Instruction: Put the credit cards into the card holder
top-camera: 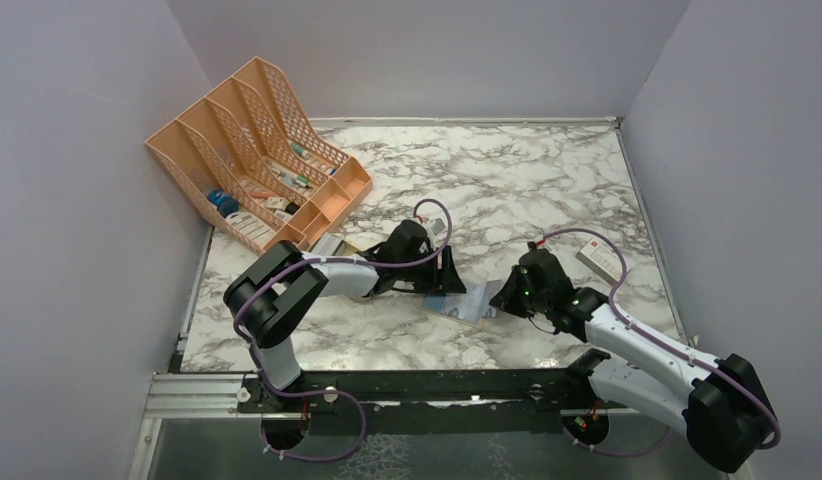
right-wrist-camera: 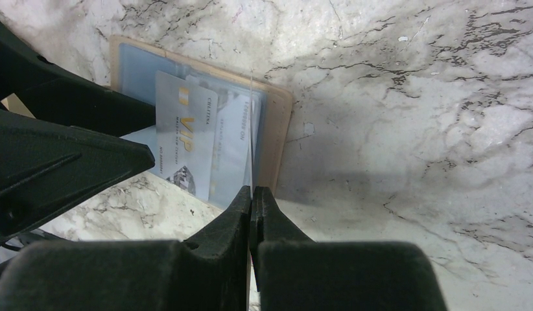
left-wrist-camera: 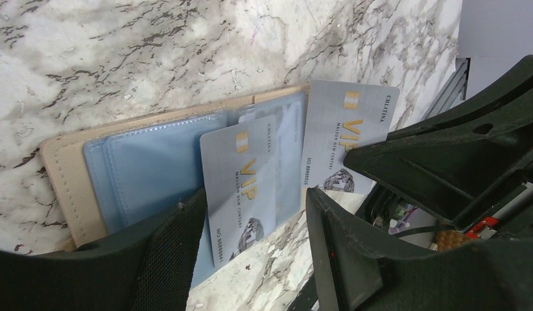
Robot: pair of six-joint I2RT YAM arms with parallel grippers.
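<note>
The card holder lies open flat on the table, tan outside with blue pockets. One silver VIP card lies at its middle, standing out of a blue pocket; how deep it sits is hidden. My left gripper is open over the holder, that card between its spread fingers but not clamped. My right gripper is shut on a second silver credit card, seen edge-on in the right wrist view. This card is held upright above the holder's right part. In the top view both grippers face each other over the holder.
A peach rack with bottles and tubes stands at the back left. A white box lies on the right, behind the right arm. Another box sits partly behind the left arm. The table's back middle is free.
</note>
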